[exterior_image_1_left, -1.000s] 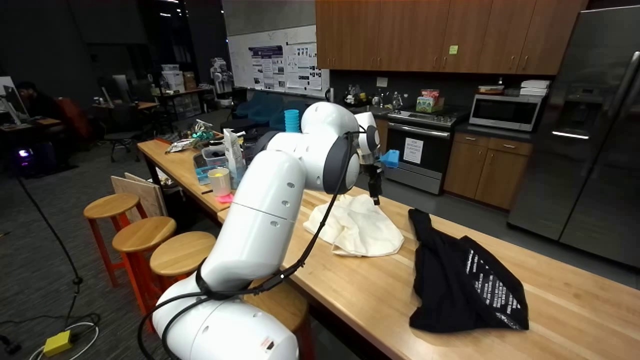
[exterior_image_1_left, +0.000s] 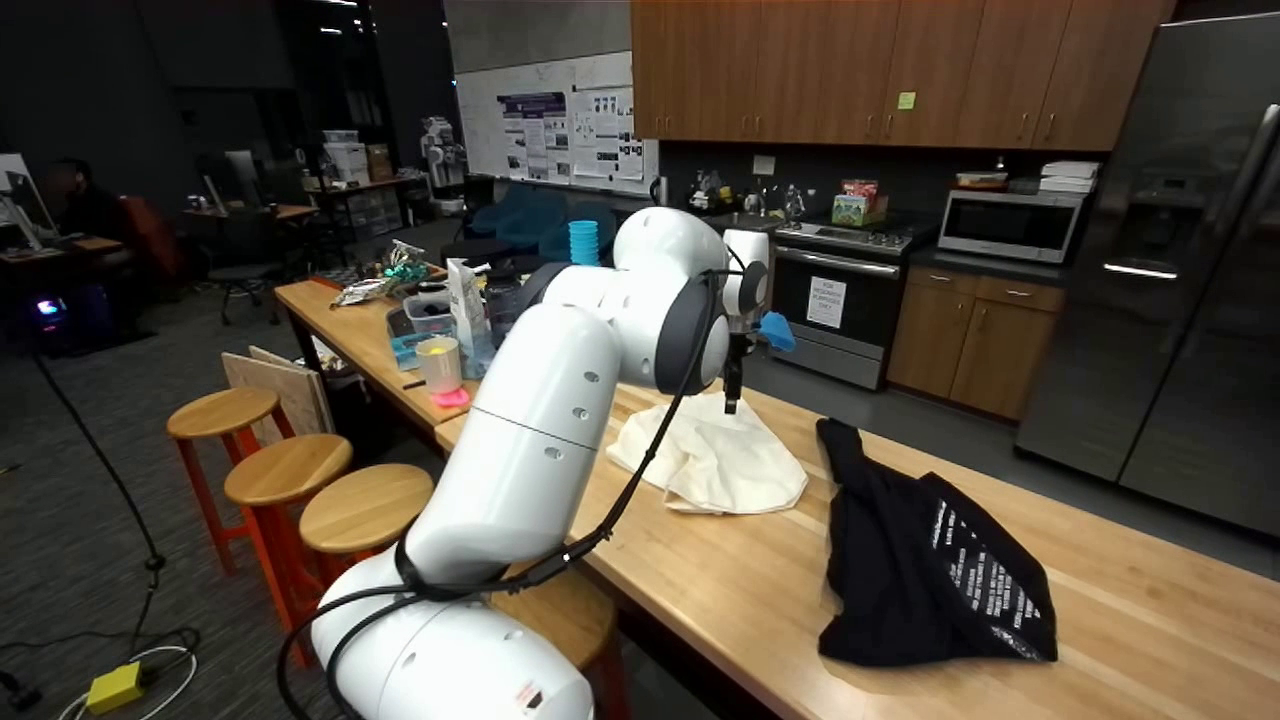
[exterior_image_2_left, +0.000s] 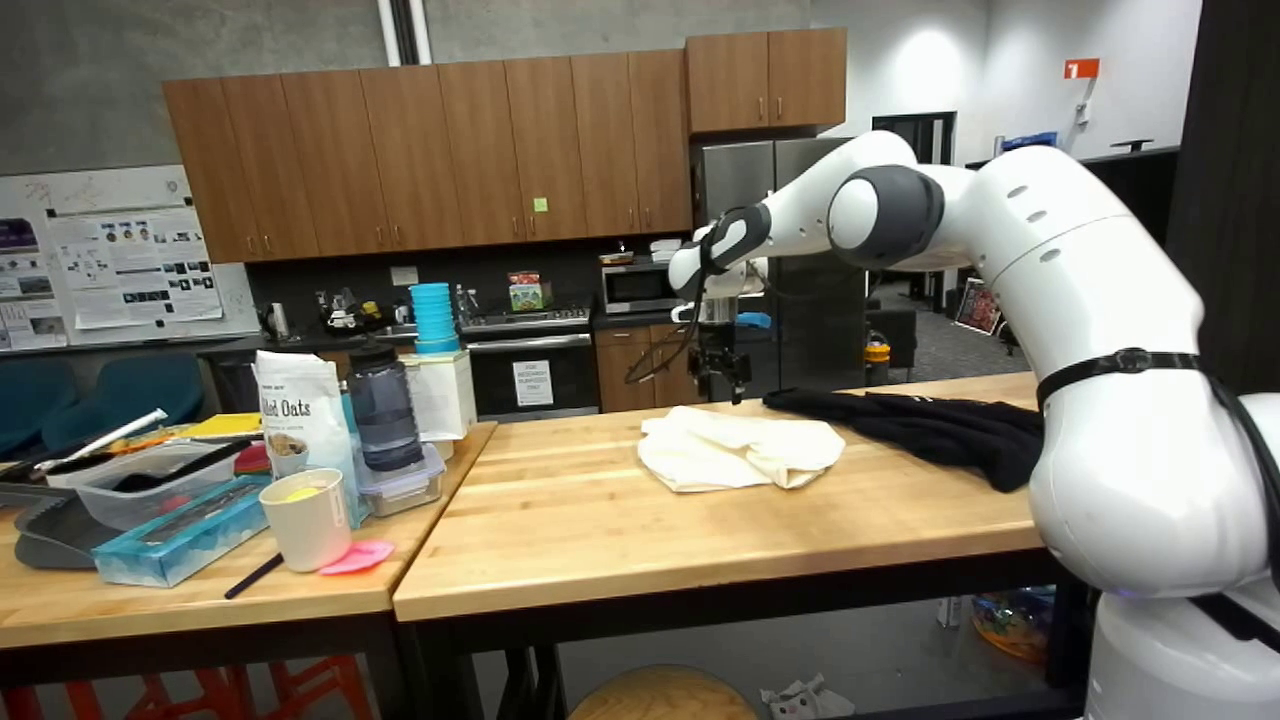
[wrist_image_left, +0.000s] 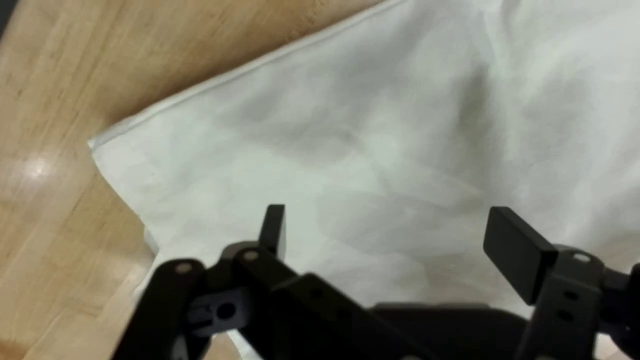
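Note:
A cream cloth (exterior_image_1_left: 728, 458) lies rumpled and partly folded on the wooden table; a black garment (exterior_image_1_left: 930, 564) with white print is spread to its right. In exterior view 2 the cream cloth (exterior_image_2_left: 734, 450) sits mid-table, with the black garment (exterior_image_2_left: 930, 422) behind and to the right. My gripper is open above the cloth, pointing down, and only cloth surface shows beyond the wide gap. One corner of the cream cloth (wrist_image_left: 336, 144) points left in the wrist view. From outside, the gripper (exterior_image_1_left: 732, 406) hangs by the cloth's far side; its fingers look small there.
A second table on the left carries a white mug (exterior_image_2_left: 307, 518), an oats bag (exterior_image_2_left: 302, 420), a dark bottle (exterior_image_2_left: 386, 410) and a blue box (exterior_image_2_left: 180, 540). The near table (exterior_image_2_left: 576, 542) is bare in front and to the left of the cloth.
The arm's far end has shifted slightly, and in exterior view 1 the gripper has moved a little left and now points more straight down. Both cloths lie as before.

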